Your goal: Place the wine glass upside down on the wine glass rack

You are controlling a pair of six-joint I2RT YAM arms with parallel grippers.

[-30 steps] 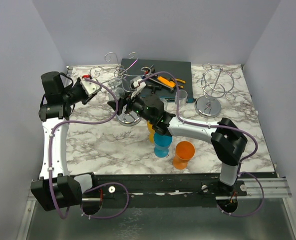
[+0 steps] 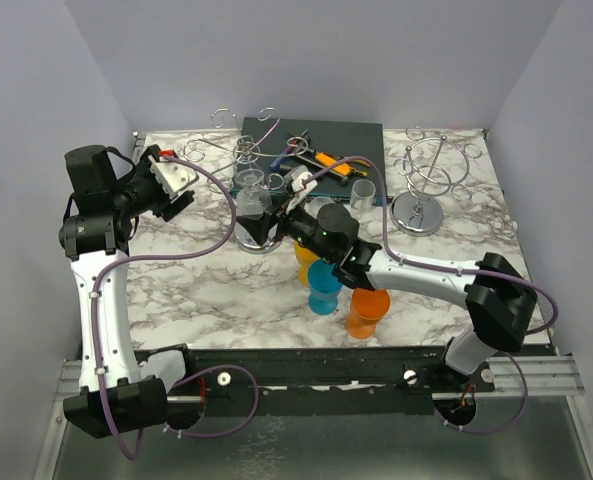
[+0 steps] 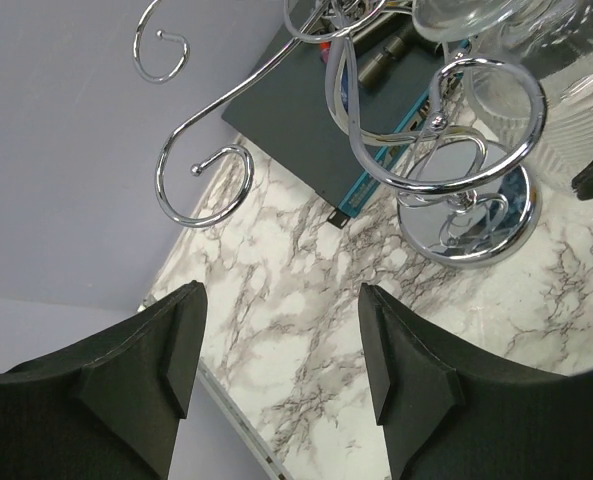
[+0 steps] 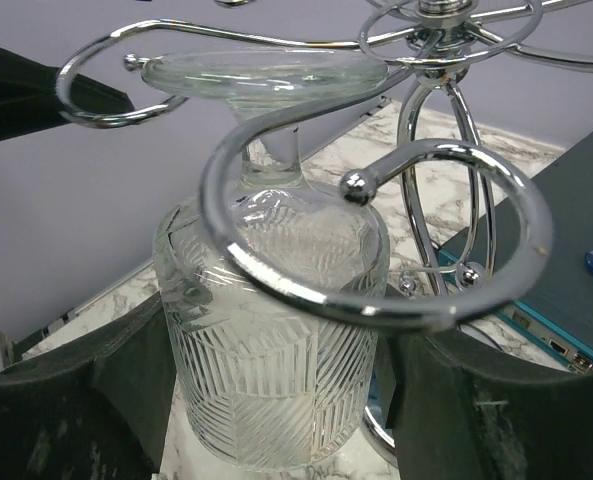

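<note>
A clear ribbed wine glass is upside down, foot up between two hooks of the chrome rack, at the left rack in the top view. My right gripper is shut on its bowl. In the left wrist view the glass is at upper right, behind the rack's curls. My left gripper stands left of the rack, its fingers apart over bare marble, nothing between them. Whether the foot rests on the wire I cannot tell.
A second rack stands at right. Blue and orange goblets stand front centre. Tools lie on a dark mat at the back. Front left marble is clear.
My right arm has shifted toward the front right, with the glass a little lower in the top view. My left arm has moved slightly left and toward the front.
</note>
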